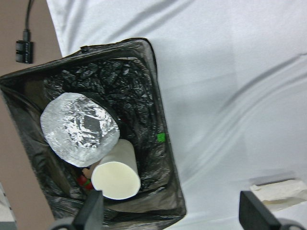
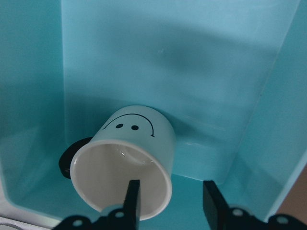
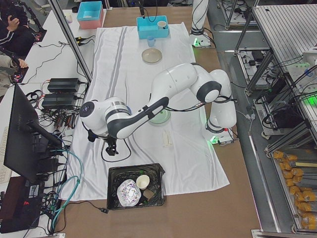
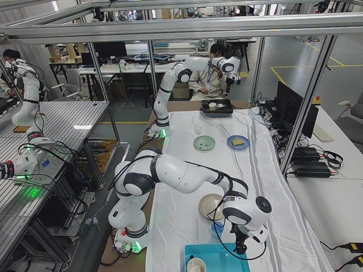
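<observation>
In the left wrist view, a black bag-lined bin [image 1: 167, 191] holds a foil-covered round item [image 1: 79, 128] and a white cup [image 1: 116, 178]. My left gripper [image 3: 110, 148] hangs above the cloth beside the bin, open, nothing visible between its fingers. My right gripper is open over a light blue bin [image 2: 192, 57], where a white smiley mug [image 2: 144, 129] stands upright below the fingers, its dark handle to the left.
A green plate [image 4: 204, 143], a blue plate with a yellow piece [image 4: 238, 138], a tan plate [image 3: 152, 55] and a blue cup [image 3: 151, 40] stand on the white cloth [image 3: 193, 168]. A pale flat item [image 1: 278, 194] lies near the black bin.
</observation>
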